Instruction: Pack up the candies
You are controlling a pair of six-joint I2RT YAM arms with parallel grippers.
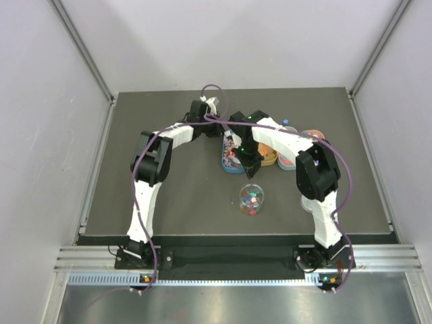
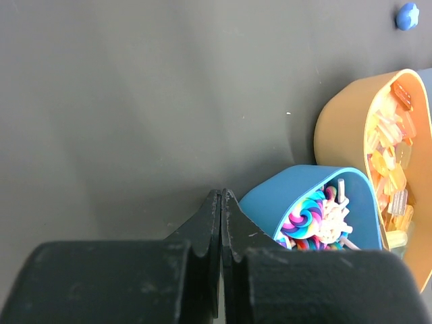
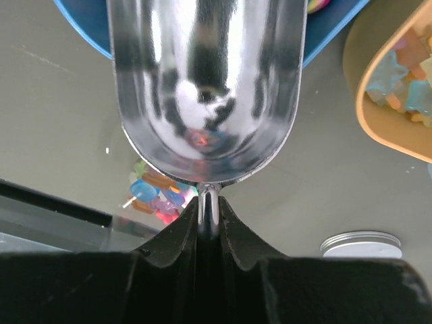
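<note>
A blue bin (image 1: 231, 167) of colourful candies stands left of the orange bin (image 1: 269, 160). At its far end my left gripper is shut, nothing showing between its fingers, close against the blue bin's wall (image 2: 270, 189); contact cannot be told. My right gripper is shut on the thin handle of a shiny metal scoop (image 3: 209, 128). The scoop's bowl lies over the blue bin; the part of it in view holds no candies, and its front is cut off. Nearer the front, a clear round jar (image 1: 251, 199) has mixed candies inside.
To the right are a pale bin (image 1: 286, 162) of candies and another orange one (image 1: 312, 133), partly behind the right arm. A round lid (image 3: 362, 244) lies front right. A blue candy (image 2: 407, 16) sits beyond the bins. The table's left side is clear.
</note>
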